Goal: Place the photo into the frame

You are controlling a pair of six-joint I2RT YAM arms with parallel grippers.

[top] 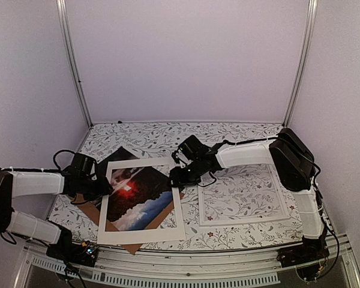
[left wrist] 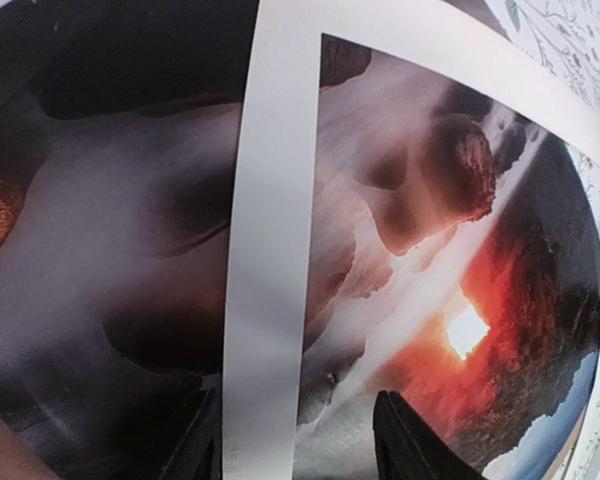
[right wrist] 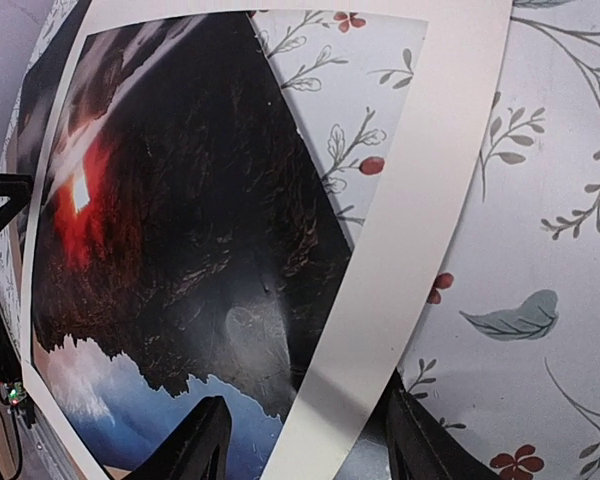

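Note:
The photo (top: 132, 207) of dark rock, red glow and blue sky lies askew on brown backing (top: 130, 246), with a white mat frame (top: 141, 236) over it. In the left wrist view, my left gripper straddles the mat's left strip (left wrist: 272, 240), fingers apart. My right gripper is at the mat's right strip (right wrist: 420, 200), fingers apart on either side of it. Whether either fingertip touches the surface is unclear.
A clear pane with a white border (top: 246, 222) lies on the right. The floral table surface (top: 144, 135) is free at the back. Walls enclose both sides.

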